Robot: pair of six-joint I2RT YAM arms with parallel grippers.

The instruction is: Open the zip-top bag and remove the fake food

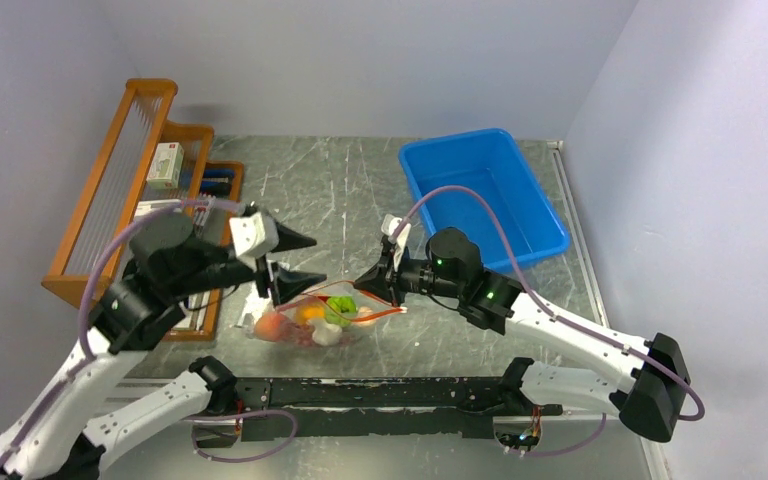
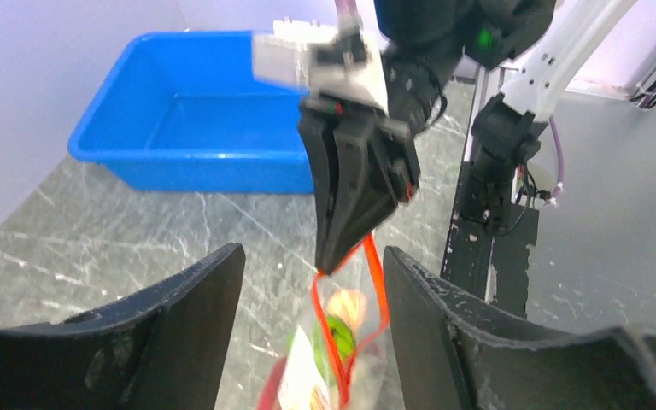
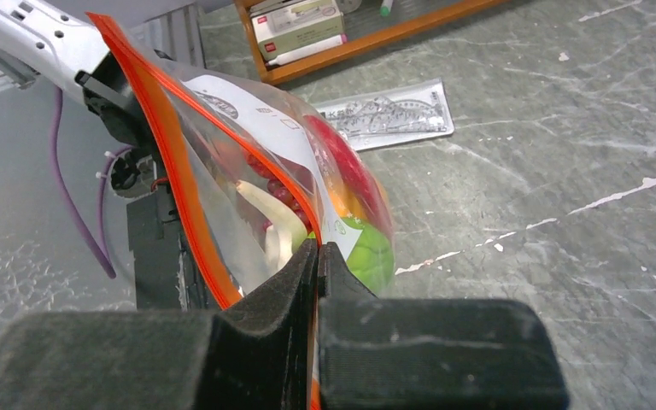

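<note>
The clear zip top bag [image 1: 297,332] with an orange rim lies at the front of the table, fake food inside. Its mouth gapes: in the right wrist view one orange strip [image 3: 169,141] stands apart from the other side. Through the plastic show a green piece [image 3: 371,255], red grapes [image 3: 278,190] and a pale curved piece [image 3: 266,207]. My right gripper is shut on the bag's orange rim, which runs in between its fingertips. My left gripper [image 1: 317,260], open and empty, hangs above the bag's left side; the bag [image 2: 323,342] appears below its fingers.
At the back right stands an empty blue bin [image 1: 485,190]. A wooden shelf rack [image 1: 110,200] with boxes and pens fills the left side. A flat packet [image 3: 393,115] lies beyond the bag. The middle of the table is bare.
</note>
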